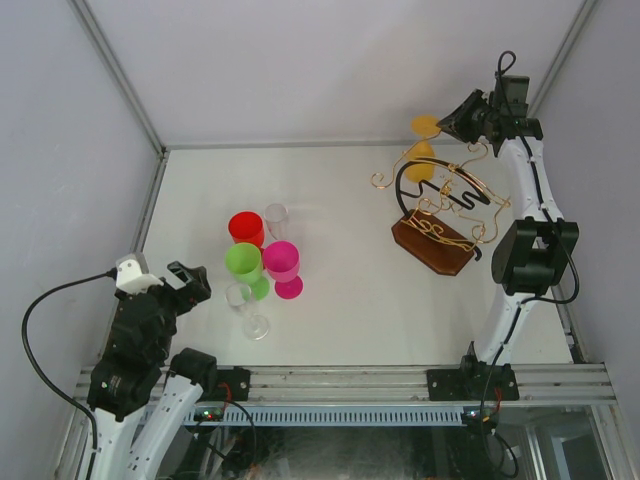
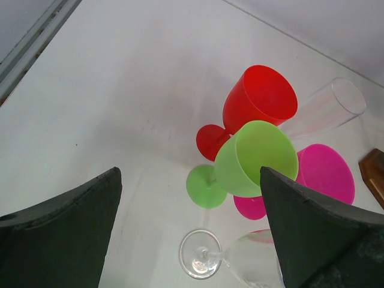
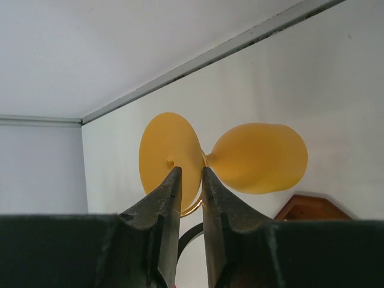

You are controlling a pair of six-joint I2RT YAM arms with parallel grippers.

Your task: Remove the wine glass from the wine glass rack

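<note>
An orange wine glass [image 1: 420, 165] hangs on the gold wire wine glass rack [image 1: 432, 241] at the back right. Its round foot [image 3: 171, 144] and bowl [image 3: 261, 159] both show in the right wrist view. My right gripper [image 1: 449, 124] is right at the foot. Its fingers [image 3: 210, 201] stand a little apart, and part of the foot shows through the narrow gap. Whether they touch it I cannot tell. Far to the left, my left gripper is wide open with nothing between its fingers.
Standing loose on the left of the white table are a red glass [image 1: 246, 228], a green glass [image 1: 243, 262], a pink glass [image 1: 281, 261] and two clear glasses [image 1: 255, 326]. Behind the rack runs the back wall's edge. The table's middle is clear.
</note>
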